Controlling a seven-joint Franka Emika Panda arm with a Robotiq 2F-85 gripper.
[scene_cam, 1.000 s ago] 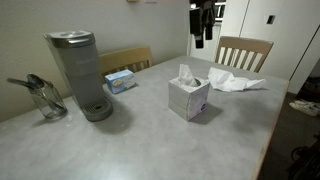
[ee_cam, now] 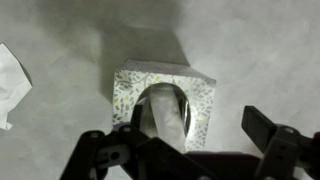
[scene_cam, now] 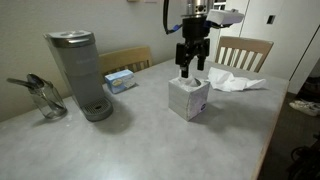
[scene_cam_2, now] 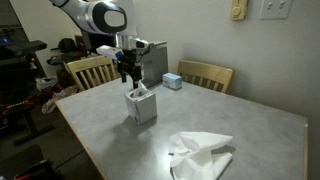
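Observation:
A white patterned tissue box stands upright on the grey table, a white tissue poking out of its oval opening. Just above the box top is my gripper, its fingers spread apart to either side of the tissue. From overhead, one dark finger shows at the left and the other finger at the right, with the tissue in the gap nearer the left one. No grip on the tissue is visible. The gripper hides part of the tissue in the first exterior view.
A crumpled white cloth or paper lies apart from the box. Also on the table are a grey coffee maker, a blue-and-white box and a glass with utensils. Wooden chairs line the edges. Bare table surrounds the tissue box.
My gripper has come down from well above and behind the tissue box to just over its top, around the tissue. The box and the other things have stayed where they were.

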